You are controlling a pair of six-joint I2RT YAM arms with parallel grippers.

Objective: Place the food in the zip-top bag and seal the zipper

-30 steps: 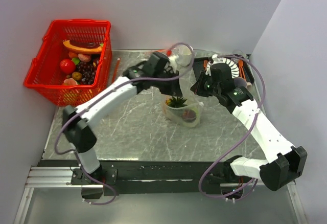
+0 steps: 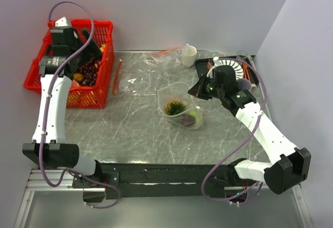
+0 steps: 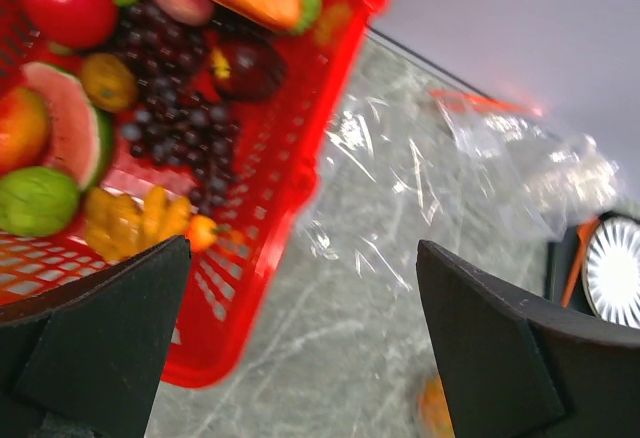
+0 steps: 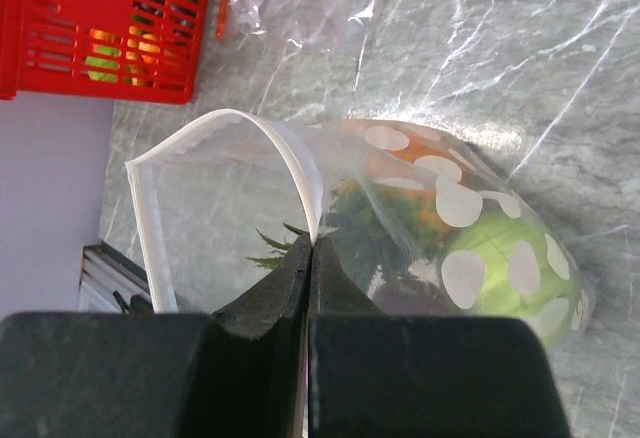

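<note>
The clear zip top bag [image 2: 198, 122] sits in mid-table with its mouth open, white dots on its side in the right wrist view. Inside it are a spiky green-topped food [image 2: 175, 108] and a round green one [image 4: 500, 258]. My right gripper is shut on the bag's rim [image 4: 302, 170], which runs into its fingertips. Over the red basket [image 2: 73, 100] hangs my left gripper, open and empty. In the left wrist view the basket holds grapes [image 3: 175, 108], a watermelon slice [image 3: 70, 118], a red fruit [image 3: 66, 3] and several other foods.
Clear plastic bags [image 2: 139, 79] lie flat behind the open bag. A white mug [image 2: 188, 56] and a black tray with a striped plate [image 2: 232, 67] stand at the back right. The front of the table [image 2: 119, 139] is bare.
My left arm has swung left, from above the open bag to over the red basket. The right gripper has barely shifted and stays at the bag's rim.
</note>
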